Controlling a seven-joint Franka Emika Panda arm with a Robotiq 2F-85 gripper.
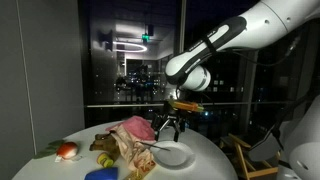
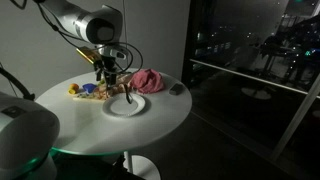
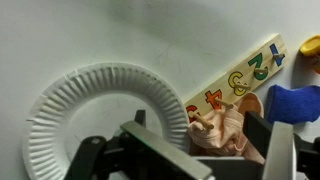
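My gripper is open, its dark fingers spread wide at the bottom of the wrist view. A white paper plate point(image 3: 62, 135) with a ridged rim lies to the left. Between and just past the fingers shows a crumpled peach-coloured thing point(image 3: 222, 132), partly hidden by them. A wooden board point(image 3: 247, 76) with coloured numbers runs diagonally behind it. In exterior view 1 the gripper point(image 1: 174, 127) hangs above the table near the plate point(image 1: 176, 155). No object shows held between the fingers.
A blue item point(image 3: 294, 104) and a yellow-orange one point(image 3: 312, 47) lie at the right. Beyond the plate is a pink cloth point(image 2: 147, 81), with a dark object point(image 2: 177, 89) near the table edge. The table point(image 2: 165, 122) is bare around the plate's near side.
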